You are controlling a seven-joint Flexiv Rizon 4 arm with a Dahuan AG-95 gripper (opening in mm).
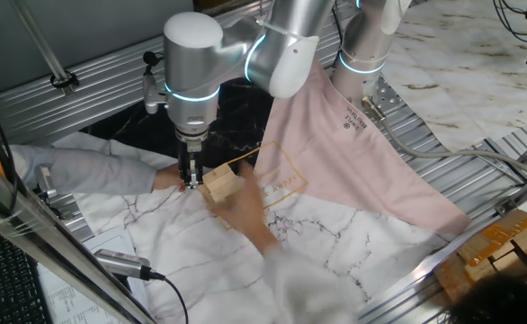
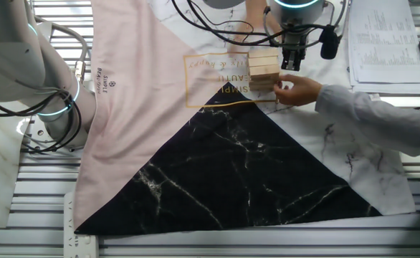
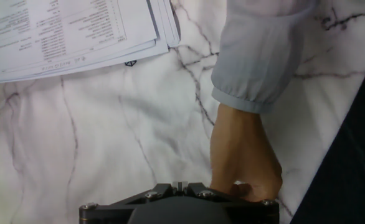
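A stack of pale wooden blocks point(image 1: 220, 183) stands on the patterned cloth point(image 1: 147, 220), over the cloth's printed orange frame. Two human hands are at the stack, one point(image 2: 298, 91) touching its lower edge and the other point(image 1: 245, 211) on its opposite side. Close beside the blocks, my gripper point(image 1: 191, 184) points down. In one exterior view the gripper point(image 2: 291, 63) is just to the side of the stack. The black fingers point(image 3: 164, 188) come together in the wrist view, with nothing visible between them. That view shows a person's hand point(image 3: 248, 155) but no blocks.
Printed papers point(image 3: 70, 37) lie near a keyboard point(image 1: 7, 279). A wooden box point(image 1: 502, 256) with orange tape sits at the right. Metal posts and cables border the area; the pink point(image 2: 124, 93) and black point(image 2: 217, 172) cloth sections are bare.
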